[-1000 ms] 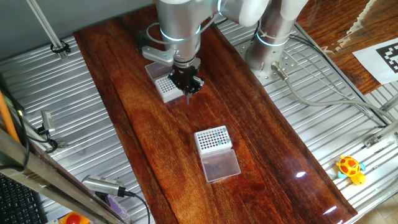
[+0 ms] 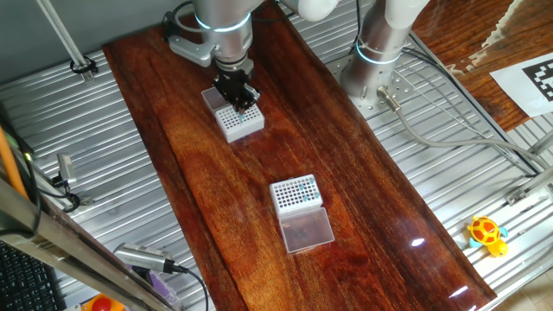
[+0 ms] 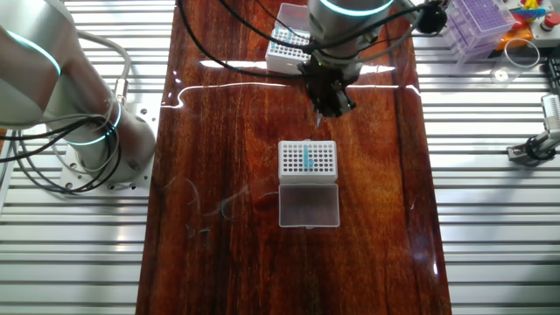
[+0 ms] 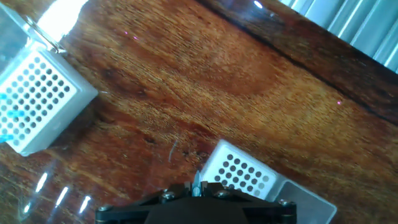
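Observation:
My gripper is shut on a small pale, pointed tip [image 4: 196, 182], which shows between its fingers in the wrist view. A thin pale tip [image 3: 318, 121] also hangs below the gripper [image 3: 332, 103] in exterior view 2. Close under it is a white perforated rack box [image 3: 308, 164], its clear lid [image 3: 309, 206] folded open and a few blue tips in its holes. From exterior view 1, the gripper [image 2: 237, 93] overlaps the back edge of this box [image 2: 242, 126]. The tip appears above the rack; whether it touches a hole cannot be seen.
A second white rack box [image 2: 295, 195] with blue tips stands apart on the brown wooden board [image 2: 233, 233], its clear lid [image 2: 307, 231] open. Bare board lies between the boxes. Dark cables [image 3: 254, 73] loop around the arm. A toy turtle [image 2: 486, 233] sits off the board.
Over the last second my gripper has moved left and back in exterior view 1, from beside the far rack to over it. In the last second it has shifted slightly. Both boxes have stayed put.

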